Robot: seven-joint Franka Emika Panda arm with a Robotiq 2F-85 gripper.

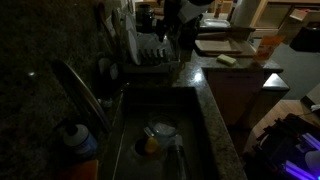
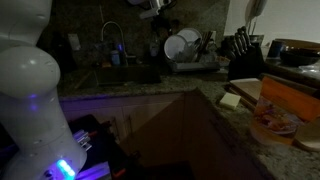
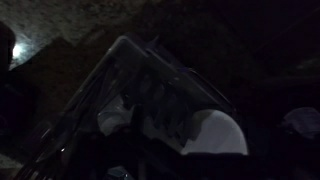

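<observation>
In exterior view 1, my gripper (image 1: 180, 42), dark below the white arm, hangs at the right end of the dish rack (image 1: 150, 68) behind the sink. It is open, and nothing shows held in it. White plates (image 2: 181, 46) stand upright in the rack in exterior view 2, under and right of the arm. The wrist view is very dark; it looks down on the rack (image 3: 128, 48) and a round white dish (image 3: 217, 132) inside it. Whether the fingers touch any dish cannot be made out.
The sink (image 1: 128, 130) holds a clear container (image 1: 162, 129) and a yellowish round item (image 1: 151, 146). A soap bottle (image 1: 75, 137) stands left. On the right counter are a knife block (image 2: 243, 66), a pale sponge-like block (image 2: 230, 100) and an orange-topped tub (image 2: 278, 108).
</observation>
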